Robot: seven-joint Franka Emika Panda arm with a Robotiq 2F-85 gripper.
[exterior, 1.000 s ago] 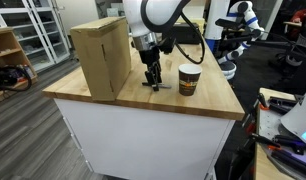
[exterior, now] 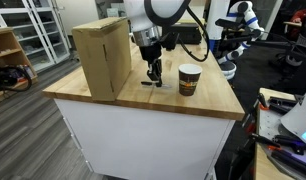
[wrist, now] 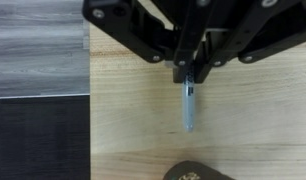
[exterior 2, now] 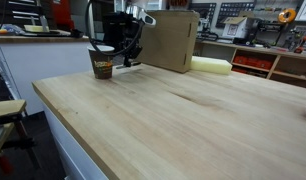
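In the wrist view, a slim pale-blue stick (wrist: 189,108), possibly a pen or marker, runs out from between the fingertips of my gripper. Its darker end sits between the fingers, which are shut on it. Exterior view 1 shows the gripper (exterior: 154,80) low over the table's near edge, between box and cup, with the pale stick (exterior: 166,88) pointing towards the cup. Whether the stick touches the tabletop, I cannot tell. The dark paper cup (exterior: 189,80) stands upright to the right, apart from the fingers; its edge (wrist: 193,172) shows in the wrist view.
A tall brown cardboard box (exterior: 103,62) stands left of the gripper. Behind it in exterior view 2 lies a pale yellow block (exterior 2: 211,66). The wooden tabletop (exterior 2: 193,110) is broadly clear on that side. The table's front edge (exterior: 123,103) is close.
My gripper has shifted only slightly, and the stick below it has turned a little, showing paler now. Box and cup have stayed where they were.
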